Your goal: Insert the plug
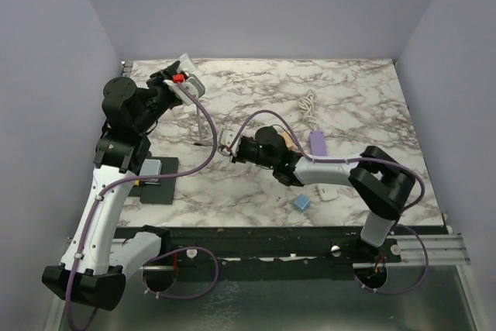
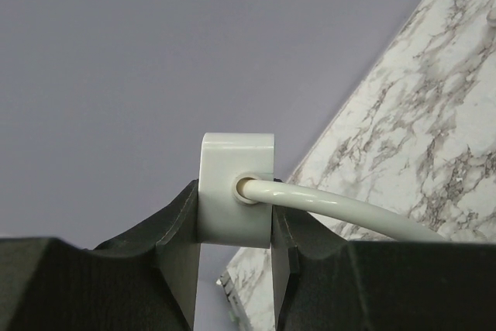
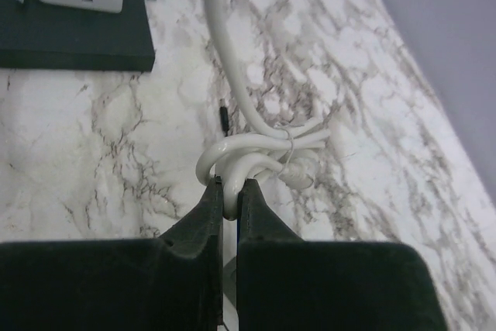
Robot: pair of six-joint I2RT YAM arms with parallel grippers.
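Note:
A white power strip [image 2: 236, 160] with its cable [image 2: 341, 209] sits between the fingers of my left gripper, which is at the upper left in the top view. In the right wrist view my right gripper is shut on a looped, tied bundle of white cable [image 3: 256, 145]; one strand runs upward out of view. In the top view this gripper is left of centre, below and right of the left one, and its bundle is largely hidden by the wrist.
A dark board [image 1: 159, 195] with a white device lies at the left. A coiled cord [image 1: 306, 110], a purple block [image 1: 317, 143] and a blue block [image 1: 301, 202] lie right of centre. The back of the table is clear.

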